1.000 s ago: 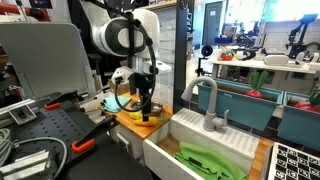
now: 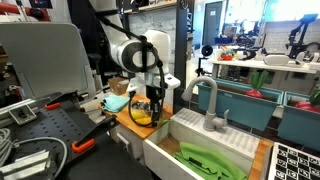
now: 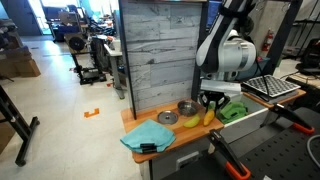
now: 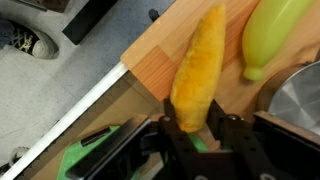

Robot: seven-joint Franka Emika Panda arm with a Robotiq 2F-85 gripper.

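A yellow-orange, elongated object [image 4: 197, 70] fills the middle of the wrist view. One end lies between the fingers of my gripper, and the rest reaches out over the wooden counter. Whether the fingers press on it cannot be told. In exterior view 2 the gripper [image 3: 207, 102] is low at the counter's sink-side edge, with the yellow object [image 3: 209, 116] just under it. Beside it on the wood lies a greenish-yellow banana-like item [image 4: 268, 38]. The white sink [image 2: 160, 157] is right of the arm in exterior view 1, with a green cloth [image 2: 205, 160] inside.
A metal pot [image 4: 300, 95] stands close beside the gripper on the counter. The tall white faucet [image 2: 209, 95] rises behind the sink. A light blue cloth [image 3: 149, 136] lies at the counter's far end, and a black-and-white checkerboard [image 2: 292, 163] is right of the sink.
In exterior view 1 my arm's lower end has shifted right toward the sink. The yellow object by the gripper has shifted and turned, while the sink and green cloth look unchanged.
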